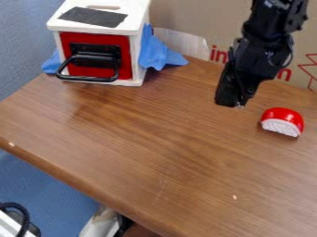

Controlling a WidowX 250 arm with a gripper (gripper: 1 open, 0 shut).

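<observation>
My black gripper point(231, 93) hangs above the wooden table, up and to the left of a red object with a white face point(283, 121) that lies at the right. Whether its fingers are open or shut is hard to tell; the red object is apart from it.
A white toy oven point(130, 42) with a red door and black handle stands at the back left, a blue cloth point(166, 56) beside it. A cardboard panel point(198, 16) rises behind. The middle and front of the table point(136, 157) are clear.
</observation>
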